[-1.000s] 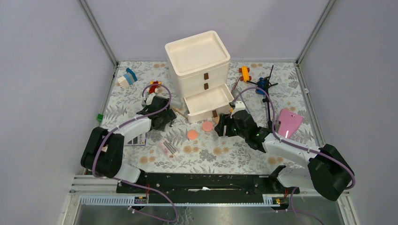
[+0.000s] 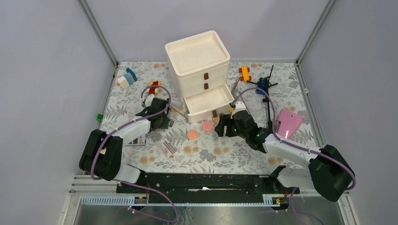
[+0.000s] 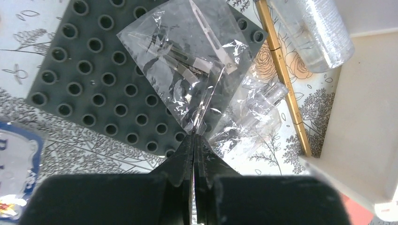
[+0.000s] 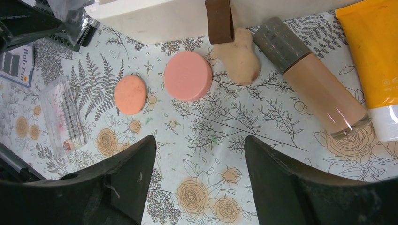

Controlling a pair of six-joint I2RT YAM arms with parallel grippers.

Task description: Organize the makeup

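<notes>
My left gripper is shut at the edge of a clear plastic bag (image 3: 173,51) holding small metal pieces, over a dark studded mat (image 3: 80,89); whether the bag is between its fingers is unclear. A second clear bag (image 3: 248,117) and a clear bottle (image 3: 314,28) lie beside it. My right gripper is open above bare table, near a foundation bottle (image 4: 324,89), orange tube (image 4: 370,56), beige sponge (image 4: 237,61) and pink round pieces (image 4: 187,75). The white drawer unit (image 2: 197,54) has its lowest drawer (image 2: 206,101) pulled out.
A clear case (image 2: 168,149) lies at front middle. Toy cars (image 2: 245,74), a black stand (image 2: 267,108) and a pink board (image 2: 288,123) fill the right side. The front middle of the table is mostly free.
My left arm has shifted slightly, and the small pieces by its gripper show a little differently. The right arm has not moved.
</notes>
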